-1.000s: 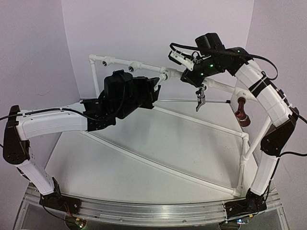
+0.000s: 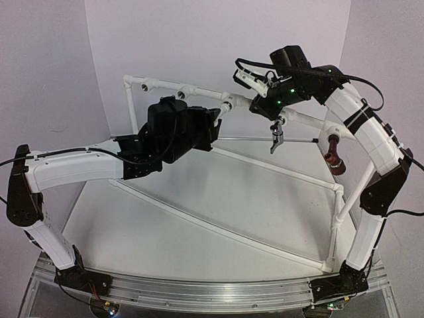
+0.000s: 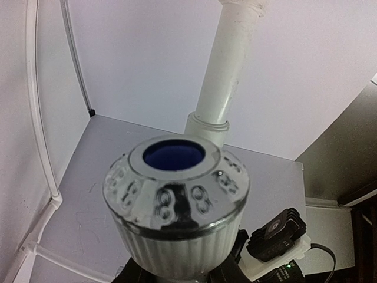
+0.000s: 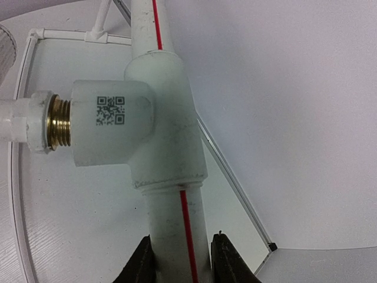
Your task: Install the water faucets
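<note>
A faucet has a chrome-topped, ribbed knob (image 3: 177,206) with a blue centre, close up in the left wrist view. My left gripper is shut on it, the dark fingers hugging it below the knob. In the right wrist view the brass thread (image 4: 59,122) of the faucet's white end (image 4: 20,121) meets the mouth of a white tee (image 4: 112,124), with several turns of thread showing. Over the red-striped pipe (image 4: 177,236) beside that tee, my right gripper is shut, one finger on each side.
Open tee mouths (image 2: 185,92) sit on the rail left of the work. A chrome faucet (image 2: 277,135) hangs just right of my right gripper, and a dark red one (image 2: 334,158) farther right. A lower white pipe frame (image 2: 218,228) crosses the board, with clear space above it.
My left gripper has shifted slightly toward the right and turned a little with the faucet. The right arm has stayed in place on the pipe.
</note>
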